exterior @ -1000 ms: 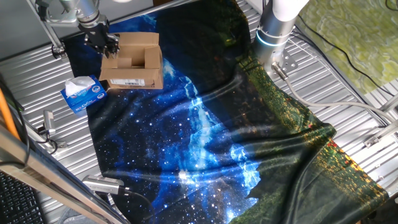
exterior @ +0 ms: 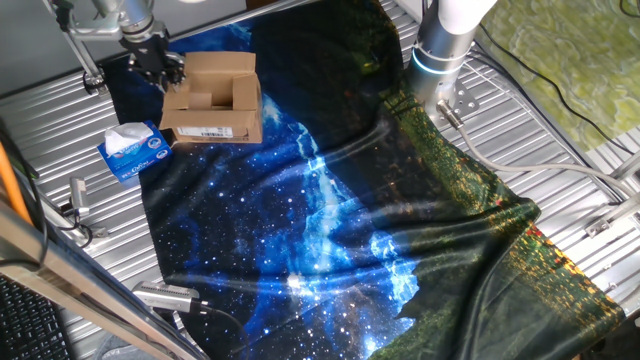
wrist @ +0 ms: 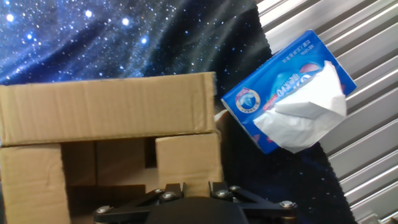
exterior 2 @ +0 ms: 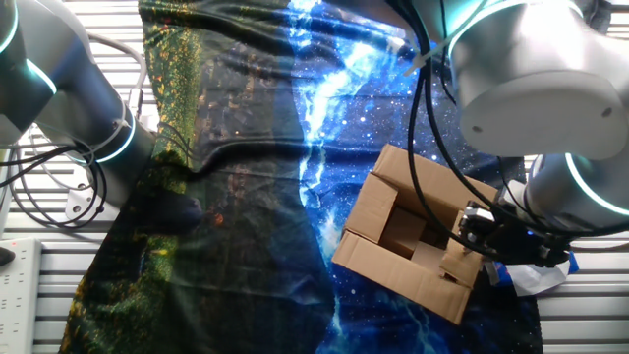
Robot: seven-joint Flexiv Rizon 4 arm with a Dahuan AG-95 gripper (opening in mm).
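Note:
An open cardboard box [exterior: 218,126] stands on the dark starry cloth; its inside looks empty where it shows. Beside it is a blue tissue box [exterior: 136,163] with a white tissue [wrist: 305,115] sticking out of the top. My gripper [exterior: 172,78] is at the box's back left corner in exterior view 1. In the wrist view the fingertips of my gripper appear over a box flap [wrist: 186,158], a narrow gap between them with cardboard showing behind. Whether the fingers are shut, or touch the flap, cannot be made out.
The starry cloth [exterior: 290,240] is wrinkled and mostly clear in the middle and front. My own arm's base [exterior: 440,65] stands at the right. A metal frame post [exterior: 75,290] and a small grey device [exterior: 168,297] are at the front left.
My gripper has shifted slightly left in exterior view 1 over the last second. The cardboard box and tissue box stay where they were.

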